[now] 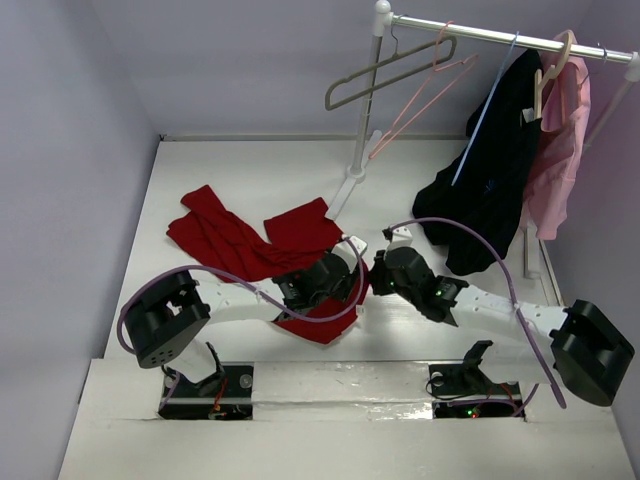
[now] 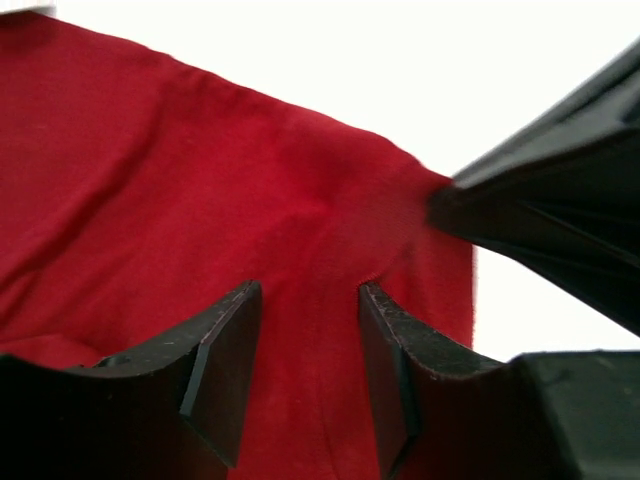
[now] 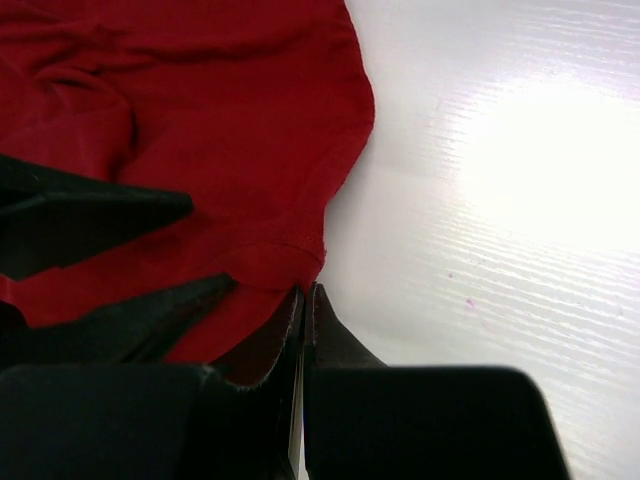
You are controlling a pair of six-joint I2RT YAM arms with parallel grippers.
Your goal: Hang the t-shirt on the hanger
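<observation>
The red t-shirt [image 1: 222, 240] lies crumpled on the white table, partly hidden under my left arm. My left gripper is open over the cloth, its fingers [image 2: 225, 370] apart with a low fold of fabric near the right one. My right gripper is shut on the shirt's right edge, which gathers toward its tips; the left wrist view shows this pinch too. Both grippers are close together at that edge. On the rail hang an empty olive hanger [image 1: 392, 72], a pink hanger [image 1: 411, 101] and a blue hanger [image 1: 486, 108].
A white rack rail [image 1: 480, 32] crosses the back right, its post [image 1: 366, 120] behind the shirt. A black garment [image 1: 480, 200] and a pink garment [image 1: 565, 140] hang at the right. Bare table lies between the shirt and the black garment.
</observation>
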